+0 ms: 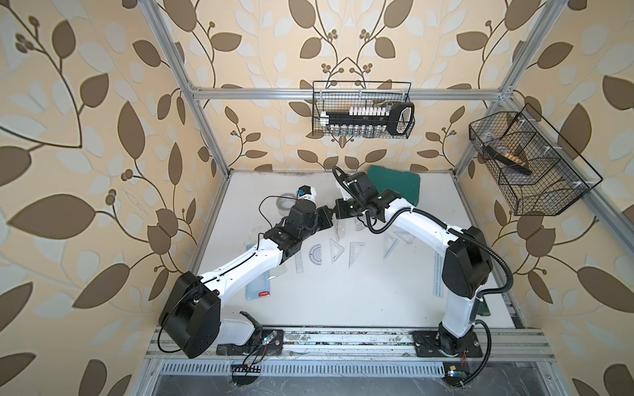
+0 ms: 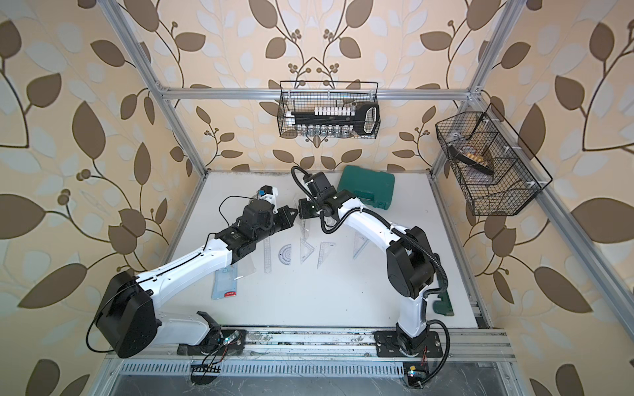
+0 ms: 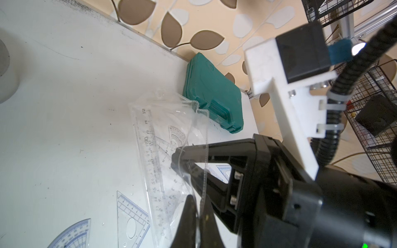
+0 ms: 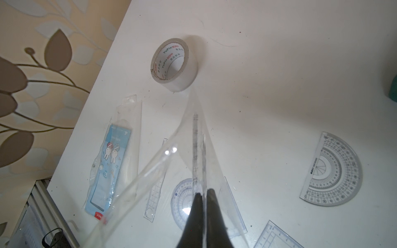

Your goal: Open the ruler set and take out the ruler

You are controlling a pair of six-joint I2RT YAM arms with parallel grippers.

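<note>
A clear plastic bag [image 3: 169,119] hangs between my two grippers, with a clear ruler [image 3: 151,159] and smaller clear pieces showing inside it. My left gripper is shut on the bag's film at the bottom of the left wrist view. Opposite it, my right gripper [image 1: 337,210] faces the left one above the table. In the right wrist view its fingertips [image 4: 211,196] are closed on a fold of film [image 4: 194,107]. On the table below lie a protractor [image 1: 315,254] and set squares [image 1: 356,253].
A roll of tape [image 4: 173,64] and a blue packaged set [image 1: 258,283] lie on the left. At the back stands a green case [image 1: 395,184]. A long ruler [image 1: 438,276] lies at the right. The front middle of the table is clear.
</note>
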